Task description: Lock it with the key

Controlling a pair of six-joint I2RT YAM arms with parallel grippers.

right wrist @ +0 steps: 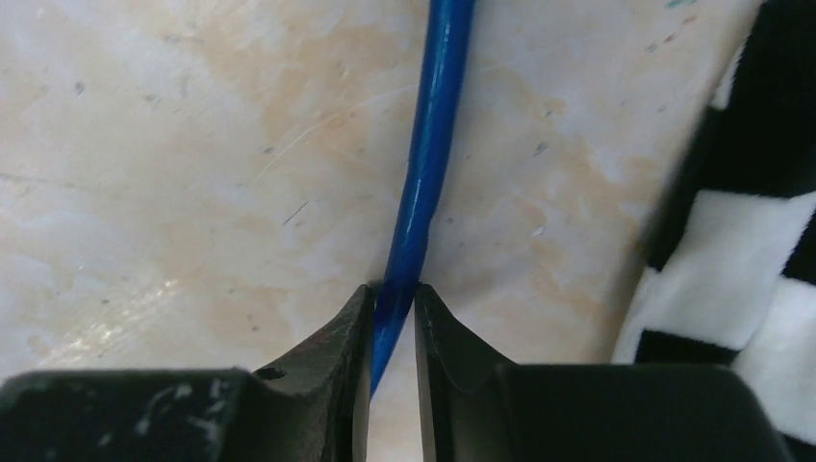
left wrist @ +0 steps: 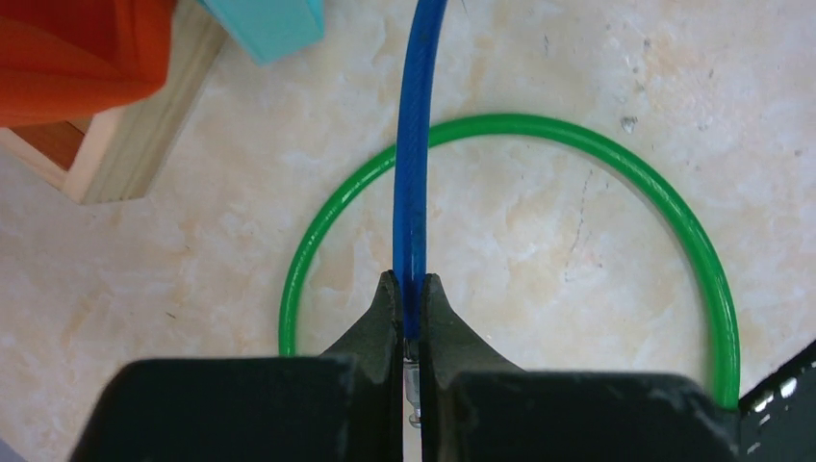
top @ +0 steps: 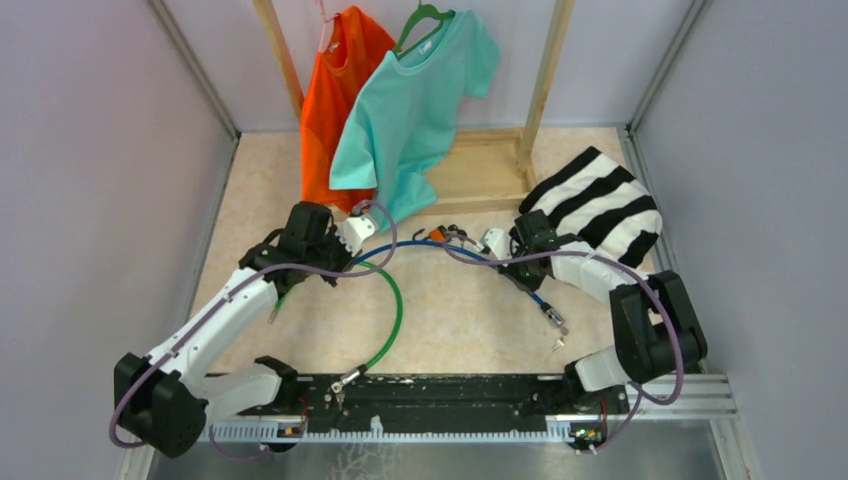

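Observation:
A blue hose (top: 432,243) arcs across the tabletop between both arms. My left gripper is shut on it near a metal end, above the green hose (left wrist: 674,202). My right gripper is shut on another stretch of the blue hose, close to the surface. In the top view, the hose's right metal fitting (top: 550,316) lies beyond the right gripper, with a small piece beside it. Behind the hose sits a small cluster of orange and dark items (top: 437,234); whether a key or lock is among them I cannot tell.
A striped cloth (top: 590,205) lies at the back right, beside my right gripper. A wooden frame (top: 470,190) with hanging orange (top: 330,90) and turquoise (top: 420,110) shirts stands at the back. The middle front of the table, inside and beside the green hose, is fairly clear.

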